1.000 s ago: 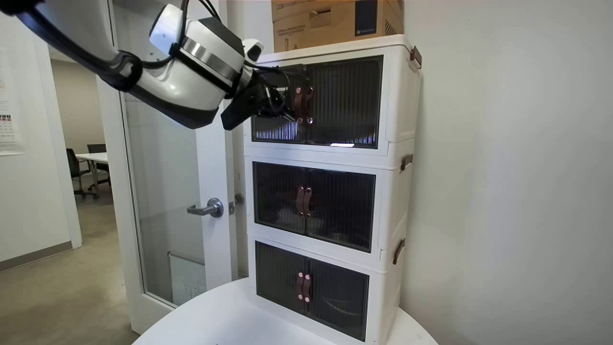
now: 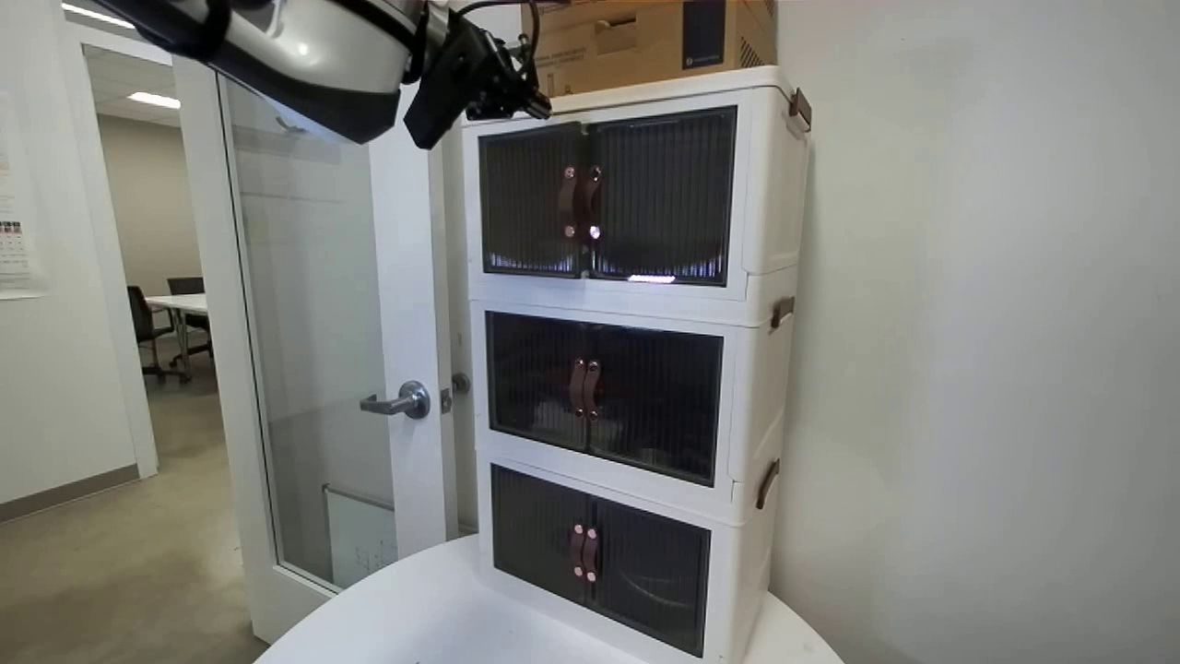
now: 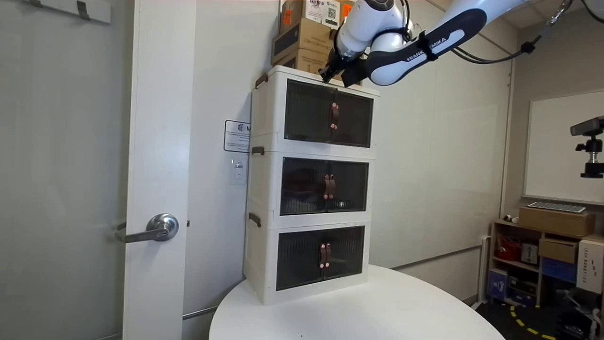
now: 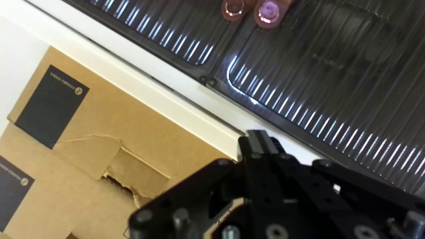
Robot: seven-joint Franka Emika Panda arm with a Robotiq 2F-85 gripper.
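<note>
My gripper is shut, with nothing visible between its fingers. In exterior view 1 the gripper (image 2: 536, 107) hangs near the top left edge of a white three-tier cabinet (image 2: 763, 199). Exterior view 2 shows the gripper (image 3: 325, 78) in front of the top tier's upper edge. The top tier's dark ribbed left door stands slightly ajar and the right one looks closed, with brown leather handles (image 3: 335, 116) at their meeting edges. In the wrist view, rivets of these handles (image 4: 269, 12) lie at the upper edge, well away from my fingertips. The middle doors (image 2: 653, 398) and bottom doors (image 2: 653, 564) are closed.
Cardboard boxes (image 2: 631, 50) are stacked on the cabinet top, close behind my gripper. The cabinet stands on a round white table (image 3: 396, 300), whose front is bare. A glass door with a lever handle (image 2: 398, 400) stands beside the cabinet.
My arm has risen from in front of the top tier's left door, near the handles, to the cabinet's top edge. The doors show little or no visible movement.
</note>
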